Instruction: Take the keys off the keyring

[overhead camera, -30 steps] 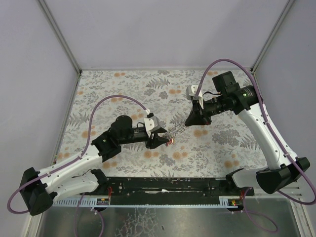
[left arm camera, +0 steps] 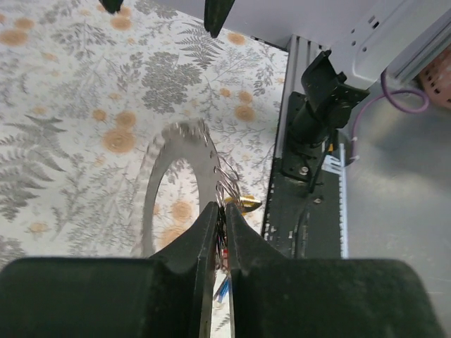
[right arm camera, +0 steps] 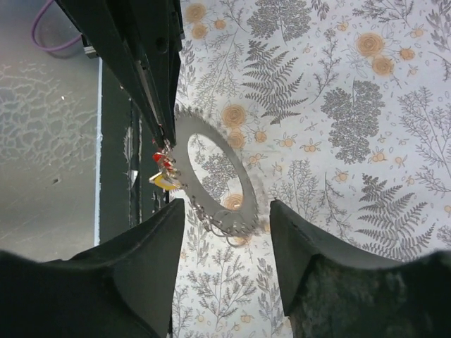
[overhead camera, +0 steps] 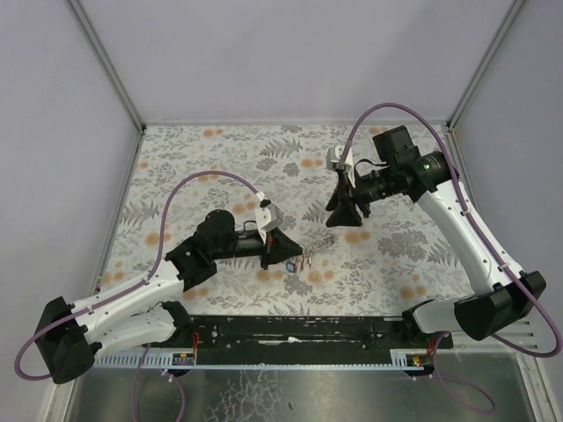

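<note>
A grey loop-shaped keyring [right arm camera: 243, 179] shows slightly blurred between the two grippers. One end sits at the pinched fingertips of my left gripper; in the left wrist view, silvery strands lie where those fingers meet. Small keys hang below them: a red one [right arm camera: 162, 160], a yellow one [right arm camera: 162, 182] and, in the top view, a blue one [overhead camera: 291, 265]. My right gripper is open, its fingers apart. The keyring's free end lies beyond its fingertips, apparently untouched. How the keys are fastened is hidden.
Beneath everything lies a white cloth [overhead camera: 211, 149] printed with ferns and orange flowers, clear around both arms. A black rail [overhead camera: 273, 338] runs along the front edge. Grey walls stand at the sides and back.
The left gripper has shut at the keys' end of the keyring. The right gripper, previously shut on the far end, has opened, and the stretched strand has slackened into a loop.
</note>
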